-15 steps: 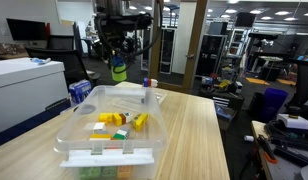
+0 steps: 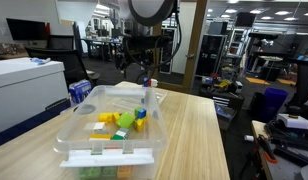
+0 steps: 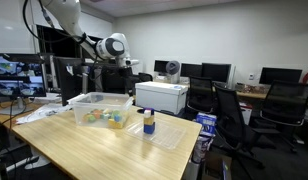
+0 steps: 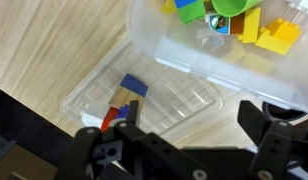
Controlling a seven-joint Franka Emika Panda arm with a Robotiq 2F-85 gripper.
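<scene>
My gripper (image 2: 146,57) is raised beyond the far side of the clear plastic bin (image 2: 78,127), its fingers wide apart and empty. Inside the bin lie several yellow blocks (image 2: 141,122), a green block (image 2: 126,119) and a blue block (image 2: 141,113). From the wrist view, the bin fills the top, with a green rounded piece (image 4: 230,5) and yellow blocks (image 4: 280,36) in it. A stack of blocks in blue, tan and red (image 4: 128,91) stands outside the bin on a clear lid or tray (image 4: 176,92); exterior view 2 shows this stack (image 3: 149,122) upright.
The wooden table (image 2: 194,135) is clear to the right of the bin. A blue box (image 2: 80,91) stands beside the bin's far left, near a white cabinet (image 2: 24,85). Office chairs (image 3: 239,110) are beyond the table.
A green and blue piece held above the bin a second ago has left my gripper and dropped inside. The gripper moved right.
</scene>
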